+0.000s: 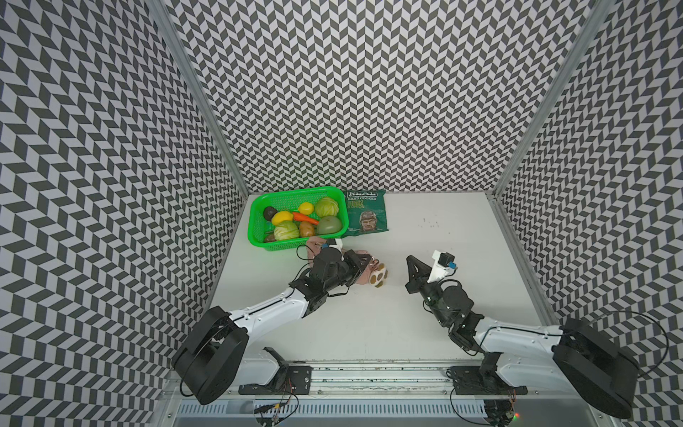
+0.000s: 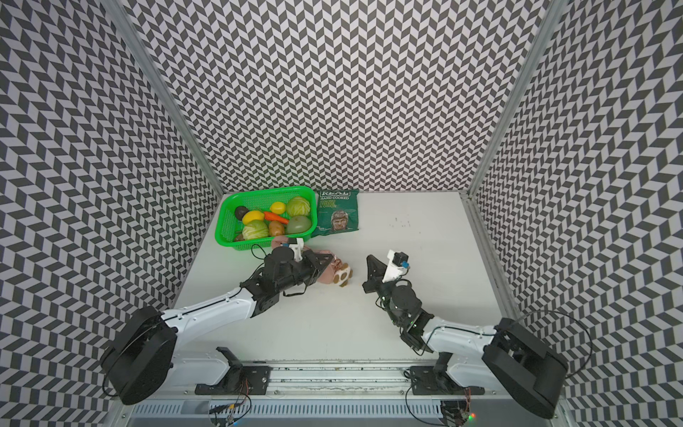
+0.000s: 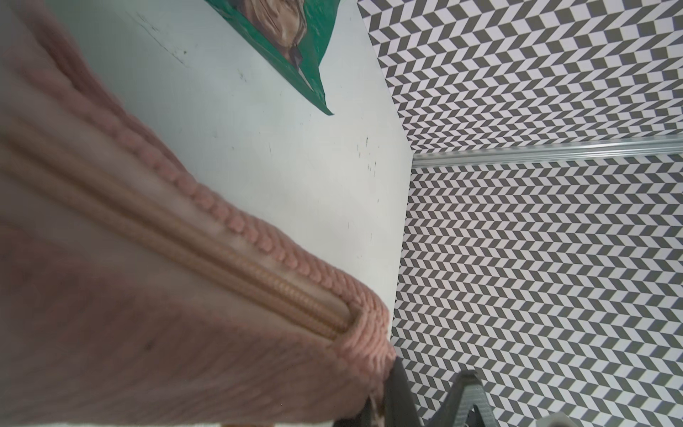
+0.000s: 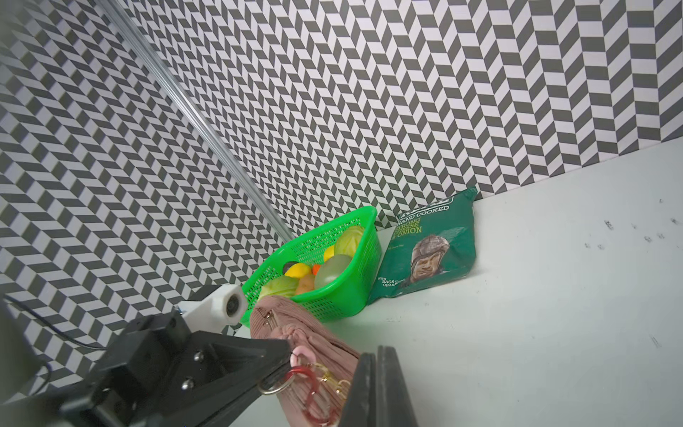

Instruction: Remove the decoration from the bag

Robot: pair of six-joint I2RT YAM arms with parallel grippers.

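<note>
A pink corduroy bag (image 3: 178,334) lies on the table in front of the green basket, partly behind my left arm. My left gripper (image 1: 368,258) is shut at the bag's end, with a small pink loop (image 4: 303,353) at its fingertips. Close by hang a red ring (image 4: 311,391) and a gold clasp (image 4: 331,380) of a decoration. Its brown-and-white part (image 1: 377,275) rests beside the bag's right end in the top left view. My right gripper is shut with nothing between its fingers, apart from the decoration and to its right.
A green basket (image 1: 263,247) of toy fruit and vegetables stands behind the bag. Next to it lies a green crisp packet (image 1: 366,213) at the back edge. The table's right side and front are clear.
</note>
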